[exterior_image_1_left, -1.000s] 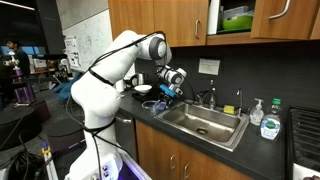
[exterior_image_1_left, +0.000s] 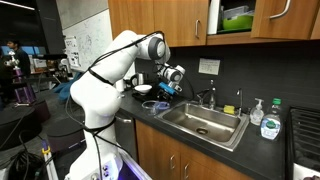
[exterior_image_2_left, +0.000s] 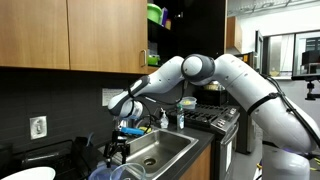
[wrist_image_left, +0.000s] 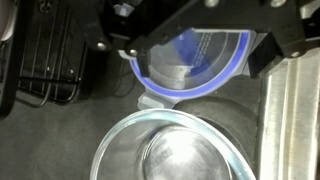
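A round clear lid with a blue rim (wrist_image_left: 197, 88) lies on the dark counter, seen beneath my gripper in the wrist view. The fingers stand wide apart with nothing held between them. Beside the lid is a round clear glass bowl (wrist_image_left: 110, 150), partly cut off by the lower frame edge. From the first exterior view, my gripper (exterior_image_1_left: 172, 88) hangs over the counter left of the sink, above small clear dishware (exterior_image_1_left: 155, 105). The second exterior view has the gripper (exterior_image_2_left: 114, 158) low over the glassware (exterior_image_2_left: 130, 172); the contact there is too small to judge.
A steel sink (exterior_image_1_left: 205, 128) lies to the right of the gripper, with a tap behind it. A black wire rack (wrist_image_left: 50, 60) stands at the left in the wrist view. Soap (exterior_image_1_left: 257, 112) and a clear bottle (exterior_image_1_left: 271, 122) stand beyond the sink. Cabinets hang above.
The gripper has shifted slightly up and to the left in the first exterior view over the last second. The sink and bottles have not moved.
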